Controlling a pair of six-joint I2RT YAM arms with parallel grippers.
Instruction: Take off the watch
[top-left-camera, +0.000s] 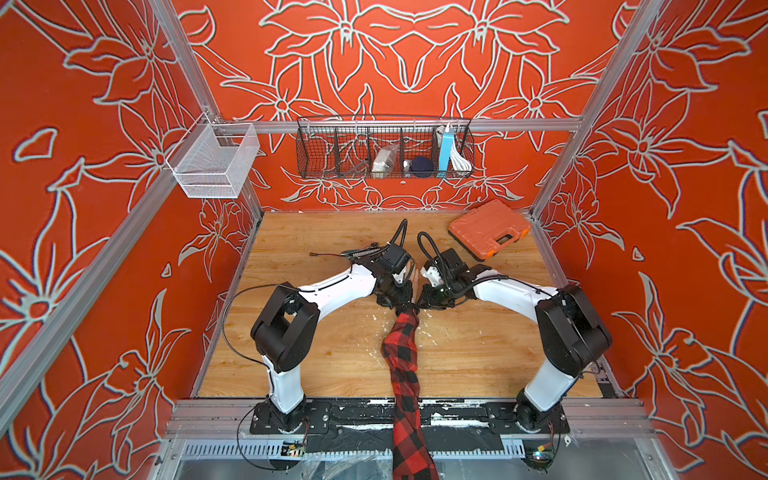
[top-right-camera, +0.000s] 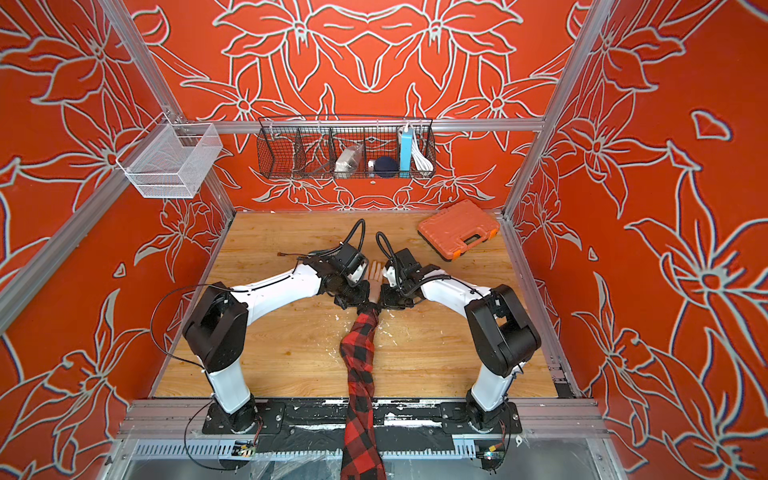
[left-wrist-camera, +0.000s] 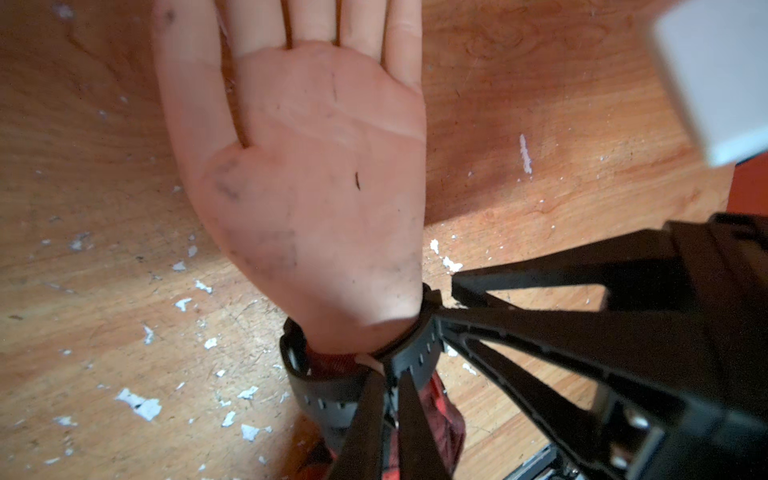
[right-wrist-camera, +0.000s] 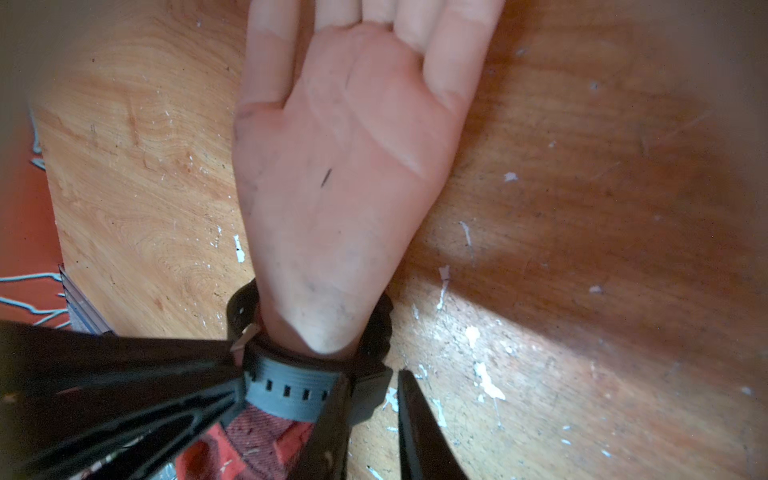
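A black watch strap (left-wrist-camera: 320, 396) circles the wrist of a dummy hand (left-wrist-camera: 328, 176), which lies palm up in a red plaid sleeve (top-left-camera: 400, 352). A metal buckle piece (right-wrist-camera: 245, 336) shows on the strap's palm side. In the left wrist view my left gripper is over the strap at the buckle, its fingers close together; whether strap lies between them is unclear. From the other side, my right gripper has a strap end between its close-set fingers. The watch face is hidden.
Both arms crowd close around the wrist. An orange case (top-left-camera: 489, 228) lies at the back right of the table. A wire basket (top-left-camera: 384, 152) with several items hangs on the back wall, a white basket (top-left-camera: 216, 164) at the left. The table front is mostly clear.
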